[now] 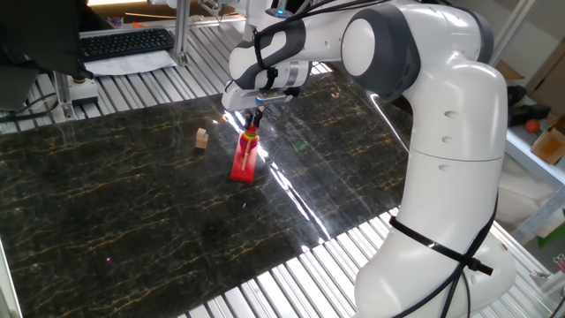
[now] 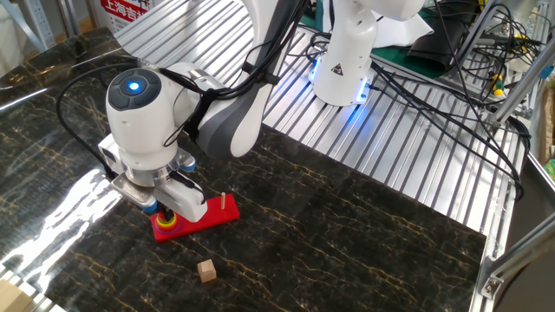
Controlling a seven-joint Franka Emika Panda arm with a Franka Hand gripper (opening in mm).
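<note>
A red board lies on the dark marbled tabletop, and a bare wooden peg stands on one end of it. At the other end sit coloured rings, yellow and red among them. My gripper points down right over these rings, its fingertips close to them. Whether its fingers are apart or closed, and whether they touch a ring, is too small to make out. In the second exterior view the hand covers much of the fingers. Small wooden blocks rest on the tabletop beside the board.
A keyboard and papers lie on the slatted metal surface beyond the dark tabletop. Wide stretches of the tabletop around the board are clear. Cables run over the slats near the robot's base.
</note>
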